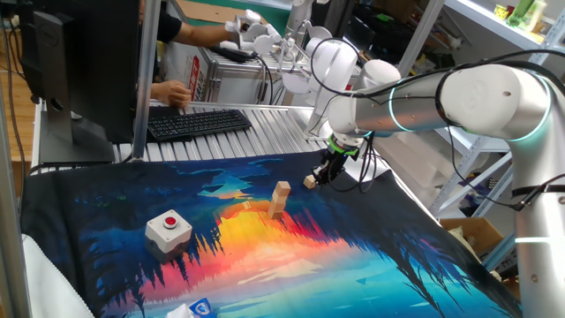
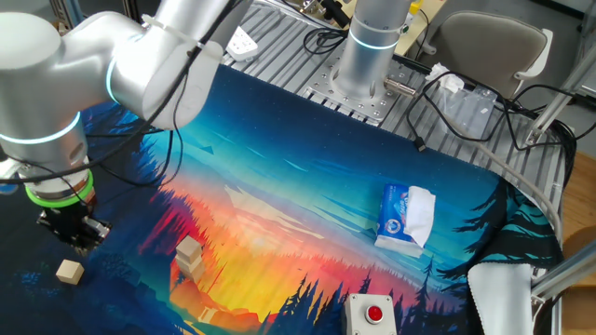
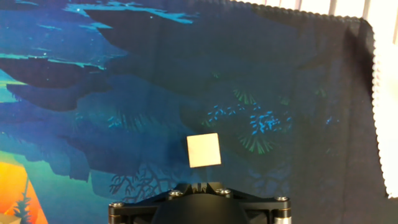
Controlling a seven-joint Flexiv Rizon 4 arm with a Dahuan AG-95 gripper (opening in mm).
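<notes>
A single pale wooden cube [image 3: 204, 150] lies on the dark part of the printed cloth, just ahead of my gripper in the wrist view. The fingertips look drawn together, with nothing visible between them. The same cube [image 2: 70, 272] appears below and left of the gripper [image 2: 90, 247] in exterior view 2, with a small gap separating them. From exterior view 1, the gripper [image 1: 323, 176] is right beside the cube [image 1: 310, 182], covering part of it. A short upright stack of wooden blocks [image 1: 279, 200] stands nearer the cloth's middle; its top block [image 2: 189, 248] shows from above.
A grey box with a red button [image 1: 169, 234] and a blue tissue pack [image 2: 393, 216] sit on the cloth. A keyboard [image 1: 199, 124] and monitor [image 1: 88, 79] stand beyond its edge. Loose cables hang around the wrist. Clear cloth surrounds the single cube.
</notes>
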